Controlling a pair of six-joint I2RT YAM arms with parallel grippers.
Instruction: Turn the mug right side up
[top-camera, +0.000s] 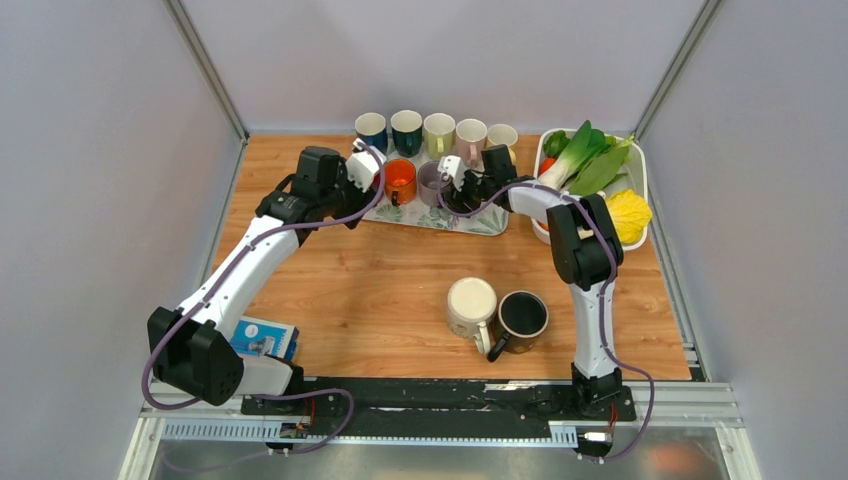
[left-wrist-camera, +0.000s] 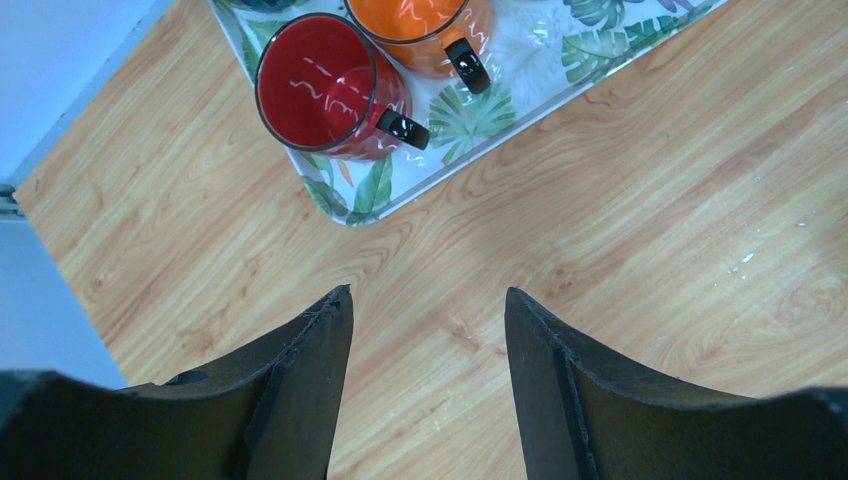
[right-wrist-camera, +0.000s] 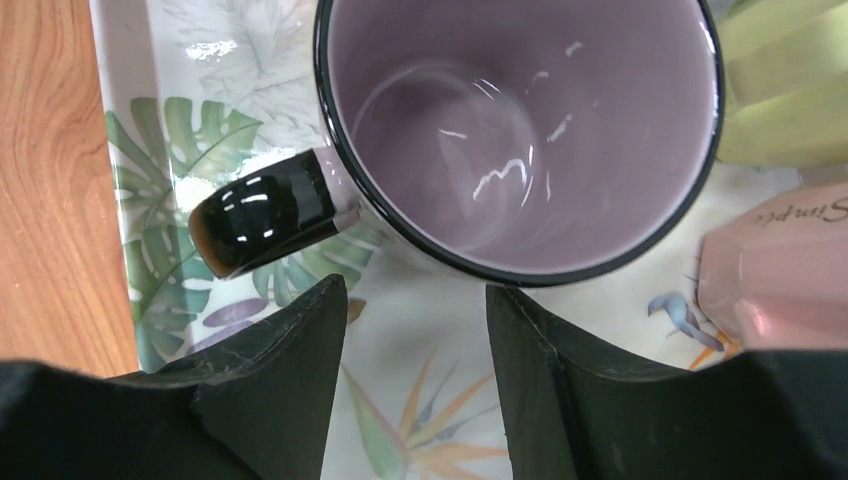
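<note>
My right gripper is open beside the grey-purple mug (right-wrist-camera: 470, 150) on the floral tray (right-wrist-camera: 170, 320); this mug's rim and black-faced handle fill much of the right wrist view. My left gripper is open over bare wood, below the red mug (left-wrist-camera: 315, 85) and orange mug (left-wrist-camera: 460, 30). All these mugs show their openings. In the foreground of the top view, a cream mug (top-camera: 470, 300) shows a pale top beside a dark mug (top-camera: 522, 318); I cannot tell for sure which way the cream one faces.
A back row of mugs (top-camera: 438, 130) stands behind. A white basket of vegetables (top-camera: 640, 170) is at right, a blue flat item (top-camera: 262, 338) at lower left. The table's middle is clear.
</note>
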